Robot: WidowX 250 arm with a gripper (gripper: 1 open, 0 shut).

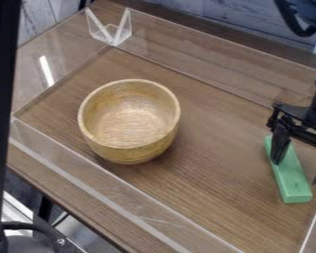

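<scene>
At the right edge of the camera view, my black gripper (298,148) hangs with its fingers apart over a green rectangular object (291,182), which lies lengthwise on the wooden table. The fingers straddle or hover just over its upper part; whether they touch it is unclear. A wooden bowl (129,121) stands left of centre.
A clear transparent piece (110,31) stands at the back left. Clear low walls edge the wooden table (200,188). A dark upright shape (0,99) fills the left edge. The table between bowl and gripper is bare.
</scene>
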